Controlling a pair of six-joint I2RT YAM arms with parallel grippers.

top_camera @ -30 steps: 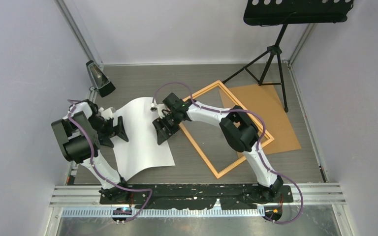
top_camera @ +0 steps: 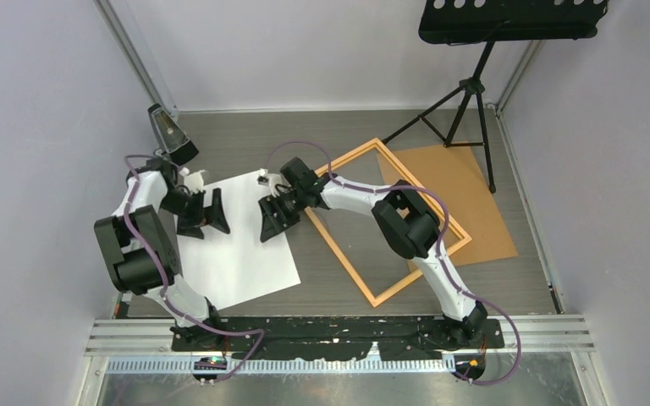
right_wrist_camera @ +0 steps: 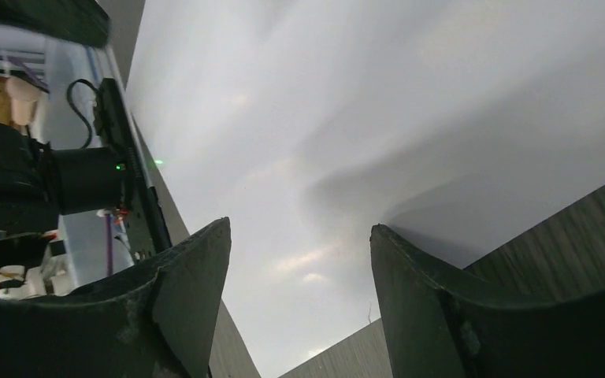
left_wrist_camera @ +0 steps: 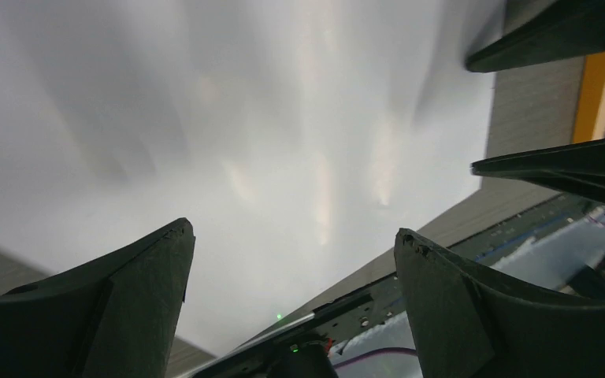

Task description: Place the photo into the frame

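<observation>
A blank white sheet, the photo (top_camera: 241, 266), lies flat on the floor at the left, its printed side not seen. At its left part my left gripper (top_camera: 206, 222) is open above it; in the left wrist view the white sheet (left_wrist_camera: 299, 157) spreads beneath two parted fingers (left_wrist_camera: 154, 276). Over the sheet's right edge hangs my right gripper (top_camera: 276, 222), also open, with one of its fingers (right_wrist_camera: 193, 283) above white and nothing held. The light wooden frame (top_camera: 347, 262) lies tilted at the right, partly under the right arm.
A brown backing board (top_camera: 474, 203) lies right of the frame, partly under it. The black music stand (top_camera: 478, 85) rises behind that board. A dark lamp-like object (top_camera: 172, 135) stands at the left wall. Some bare floor separates sheet and frame.
The sheet was narrower with a curved near edge; now it lies flatter and wider, its left edge farther left. My left gripper shifted slightly right. The right arm moved slightly left.
</observation>
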